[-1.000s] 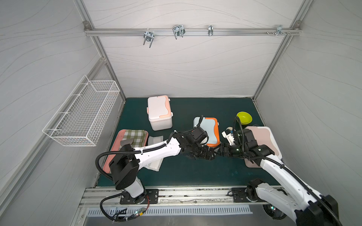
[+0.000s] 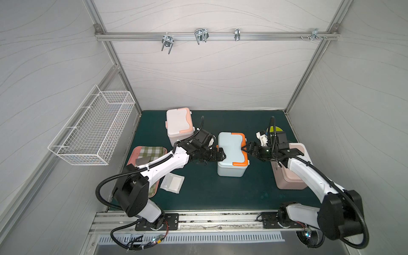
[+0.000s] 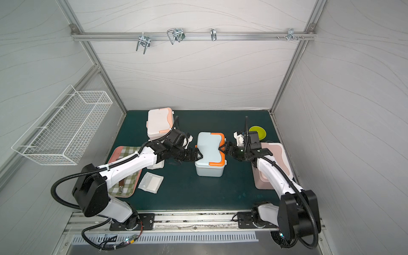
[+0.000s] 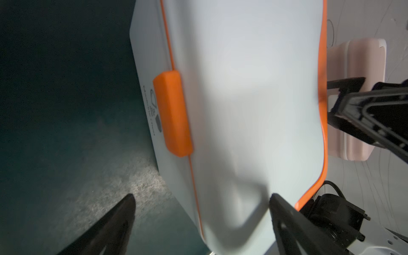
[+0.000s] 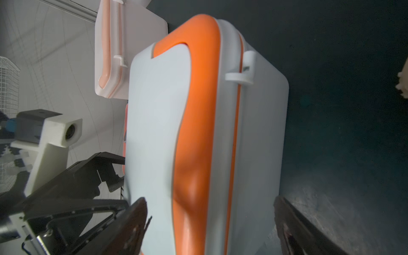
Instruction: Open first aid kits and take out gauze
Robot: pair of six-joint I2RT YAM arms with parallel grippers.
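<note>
A light grey first aid kit with orange trim (image 2: 230, 148) stands closed at the middle of the table; an orange latch (image 4: 172, 112) shows on its side in the left wrist view. My left gripper is open at the kit's left side. My right gripper is open at the orange-edged right side, around the lid edge. A pink kit (image 2: 178, 123) stands back left, another pink box (image 2: 291, 180) at the right. White gauze packs (image 2: 172, 182) lie on the table at the left.
A pink tray (image 3: 116, 155) with checked cloth is at the left, a green bowl (image 3: 258, 129) at back right. A wire basket (image 2: 93, 127) hangs on the left wall. Bare table lies in front of the middle kit.
Both grippers have moved back and up from the kit's front to its two sides, the left one moving leftward. The kit stands where it was.
</note>
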